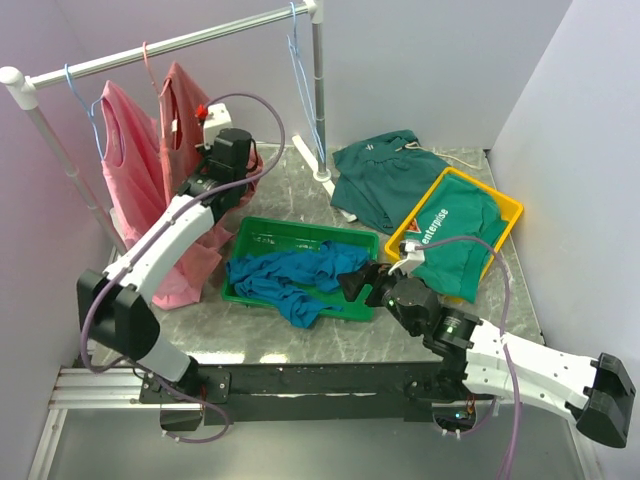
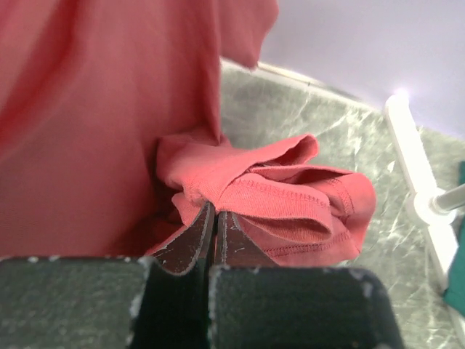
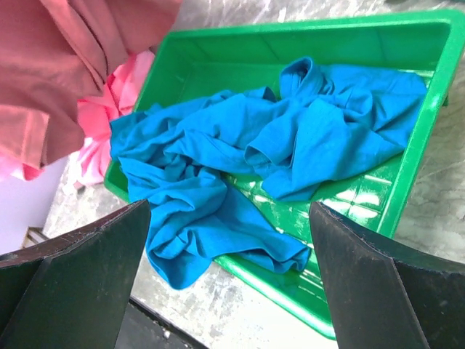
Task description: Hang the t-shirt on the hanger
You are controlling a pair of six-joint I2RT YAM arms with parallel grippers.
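Observation:
A red shirt (image 1: 182, 110) hangs on a hanger beside a pink shirt (image 1: 130, 170) at the rail's left. My left gripper is shut at the red fabric (image 2: 269, 203); whether cloth is between its fingertips I cannot tell. In the top view it is raised among the hanging shirts. My right gripper stands open above the green bin (image 1: 365, 314), which holds crumpled blue fabric (image 1: 290, 275).
A blue hanger (image 1: 303, 85) hangs at the right of the rail (image 1: 200, 35). A yellow bin (image 1: 510, 210) with green clothing stands at the right, beside dark green fabric (image 1: 375, 180).

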